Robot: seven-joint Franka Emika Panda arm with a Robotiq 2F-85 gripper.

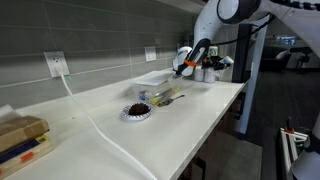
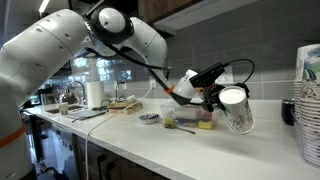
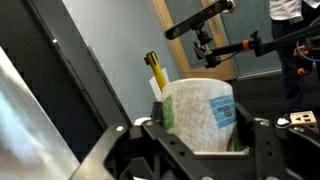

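Held at the far end of the counter is a white paper cup (image 2: 234, 98), with its round face turned toward the camera in the second exterior view. My gripper is shut on this cup. From the wrist, the cup (image 3: 198, 108) fills the space between the fingers and hides much of them. In the first exterior view the gripper (image 1: 224, 65) is small and far off, so its contact with the cup is hard to make out there.
A clear lidded container (image 2: 190, 112), a serving utensil (image 2: 177, 127) and a bowl of dark food (image 1: 138, 110) sit on the counter (image 1: 190, 120). Tall cup stacks (image 2: 308, 105) stand at the right. The counter front is crossed by a white cable.
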